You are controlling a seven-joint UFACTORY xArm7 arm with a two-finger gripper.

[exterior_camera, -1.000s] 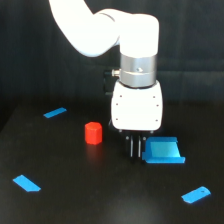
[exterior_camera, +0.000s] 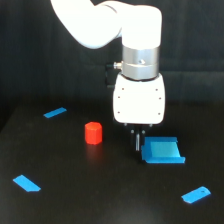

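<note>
My white gripper (exterior_camera: 138,147) points down from the arm, just left of a shallow blue tray (exterior_camera: 164,152). Its dark fingers are small against the black background, so their spacing and anything between them cannot be made out. A red block (exterior_camera: 93,133) stands on the black table to the left, clear of the gripper. The tray appears empty where its floor shows; its upper left corner lies close to the fingers.
Blue strips lie flat on the table (exterior_camera: 100,190): one strip (exterior_camera: 55,112) at the back left, another strip (exterior_camera: 27,184) at the front left, a third strip (exterior_camera: 196,195) at the front right. The front middle is bare.
My gripper has risen a little in the view and shifted slightly to the right. The red block, the tray and the strips are where they were.
</note>
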